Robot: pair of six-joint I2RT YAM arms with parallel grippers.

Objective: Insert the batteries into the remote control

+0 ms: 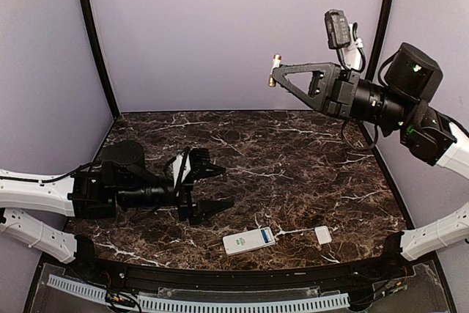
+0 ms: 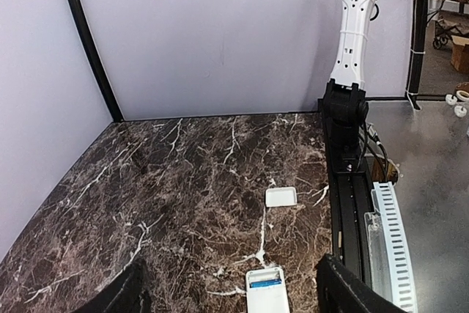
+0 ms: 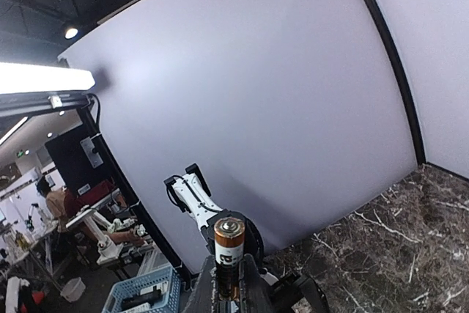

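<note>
High over the table at the right, my right gripper is shut on a battery with a copper-coloured end, which stands out from between the fingertips. My left gripper is open above the table at the left, its fingers apart and nothing between them. The white remote control lies near the table's front edge, in front of the left gripper and apart from it. A blue strip shows in a slot at the remote's right end. To the right of it a small white cover lies separately on the table.
The dark marble table is bare across its middle and back. Its front edge is bordered by a dark rail with a white slotted strip. Pale panels enclose the back and sides.
</note>
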